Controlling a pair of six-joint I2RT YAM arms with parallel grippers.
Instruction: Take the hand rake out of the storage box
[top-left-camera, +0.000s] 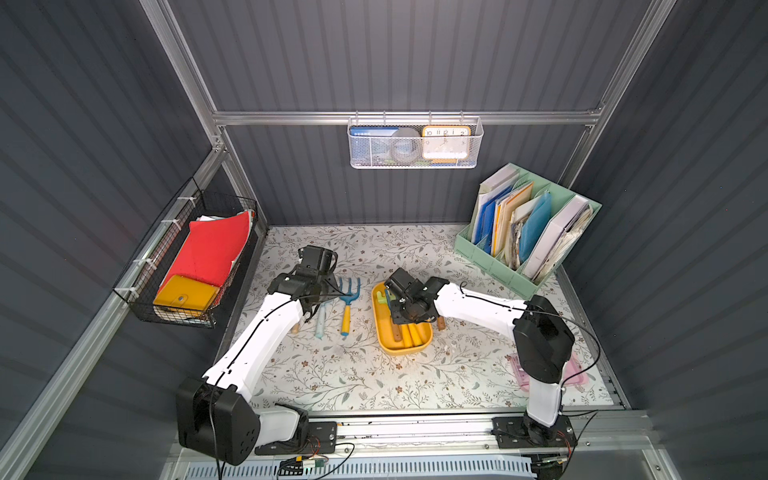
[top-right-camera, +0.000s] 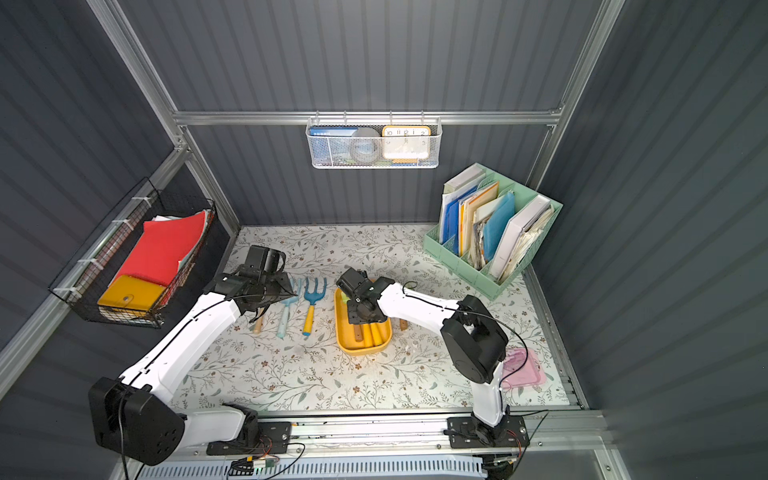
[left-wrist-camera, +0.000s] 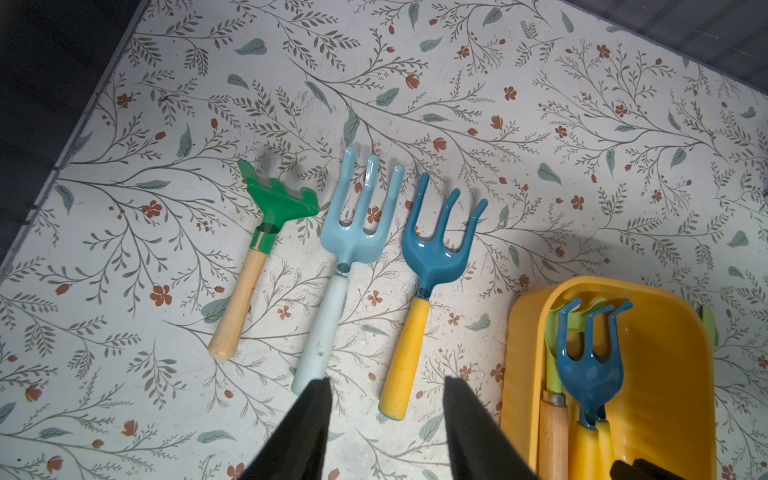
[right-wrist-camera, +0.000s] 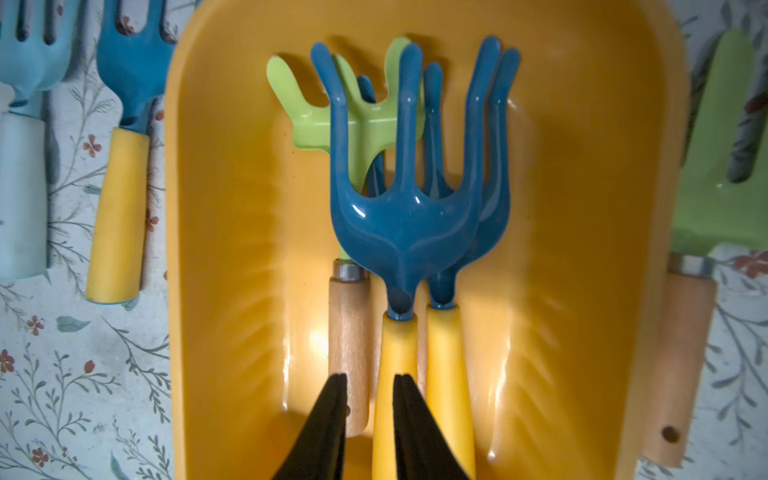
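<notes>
The yellow storage box (right-wrist-camera: 584, 240) holds blue forks (right-wrist-camera: 404, 232) with yellow handles and a light-green rake (right-wrist-camera: 352, 120) with a wooden handle (right-wrist-camera: 349, 336). My right gripper hangs over the box, part open in a narrow gap, its fingers near the handles; whether they touch cannot be told. My left gripper stands open left of the box, above tools on the table, with nothing between its fingers.
Left of the box lie a green rake (left-wrist-camera: 272, 204), a pale-blue fork (left-wrist-camera: 352, 240) and a blue fork (left-wrist-camera: 436, 256). Another green tool (right-wrist-camera: 712, 224) lies right of the box. A file organiser (top-left-camera: 496, 264) stands back right.
</notes>
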